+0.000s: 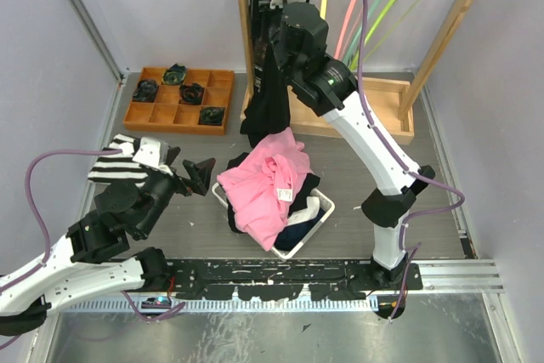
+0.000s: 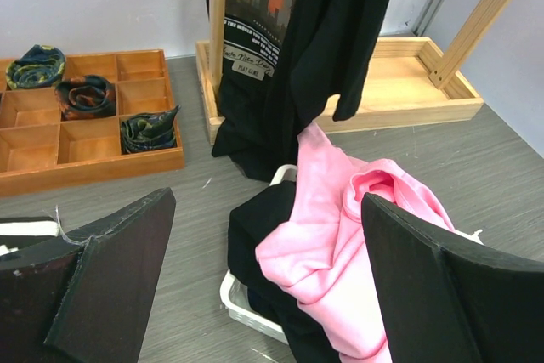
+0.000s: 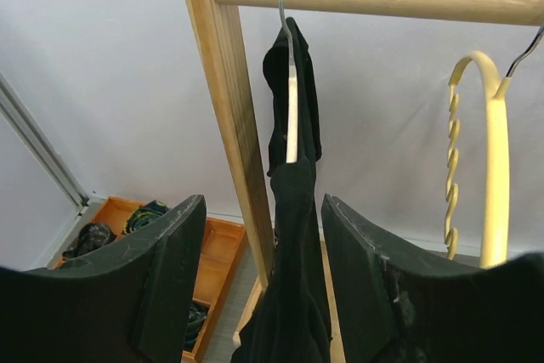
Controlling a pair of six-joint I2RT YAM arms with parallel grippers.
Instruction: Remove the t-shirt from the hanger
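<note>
A black t-shirt (image 3: 293,201) with a printed front (image 2: 259,6) hangs on a hanger (image 3: 292,116) at the left end of the rack's bar. Bare pale hanger shows between the shirt's near shoulder and its far part. My right gripper is open, its fingers apart on either side of the shirt's near shoulder, with visible gaps. From above, that gripper's fingers partly cover the shirt. My left gripper (image 1: 195,175) stands open and empty, low and left of the basket. The shirt's lower end hangs down to the pink cloth (image 2: 331,235).
The wooden rack's left post (image 3: 225,99) stands close beside the shirt. A yellow hanger (image 3: 495,150) and several coloured ones hang to the right. A white basket (image 1: 310,240) of clothes sits below; an orange divided tray (image 1: 183,113) lies at the back left.
</note>
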